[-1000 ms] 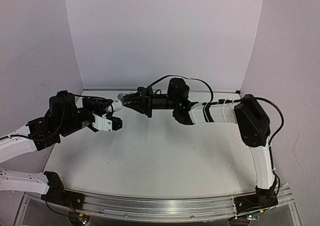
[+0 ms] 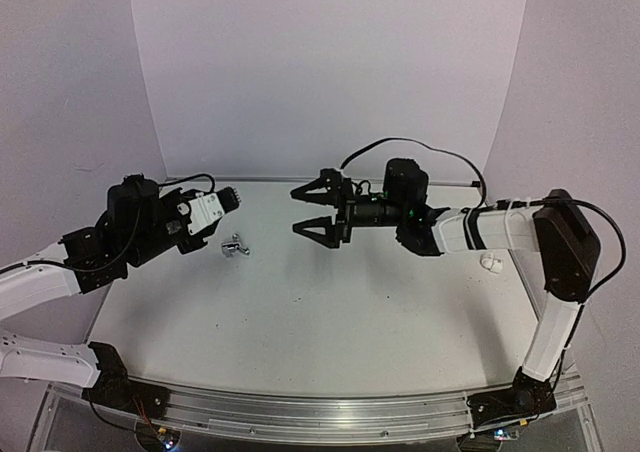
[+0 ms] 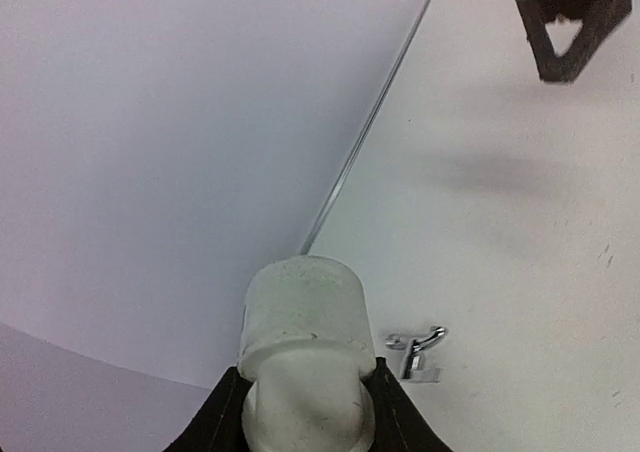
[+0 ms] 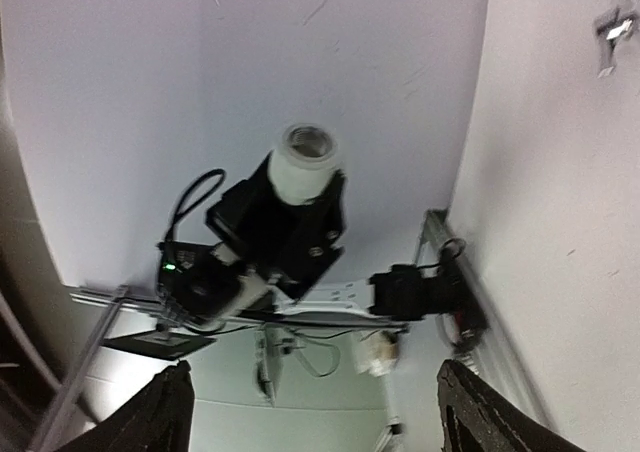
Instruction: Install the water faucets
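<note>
A white pipe fitting (image 3: 305, 317) with an open round end is held by my left gripper, shut on it. The right wrist view shows the fitting's hollow mouth (image 4: 310, 142) with nothing in it. Apart from the fitting, a small chrome faucet (image 2: 234, 245) appears low over or on the white table, just beyond the left gripper; it also shows in the left wrist view (image 3: 415, 352). My right gripper (image 2: 308, 210) stands open to the right of the left one, with empty space between its fingers (image 2: 316, 187).
A small white piece (image 2: 491, 262) lies at the right side of the table (image 2: 330, 322), under the right arm. Grey walls close in the back and sides. The middle and front of the table are bare.
My right gripper has opened and drawn back to the right. The chrome faucet, earlier between it and the fitting, now appears below. The left gripper has turned and risen slightly.
</note>
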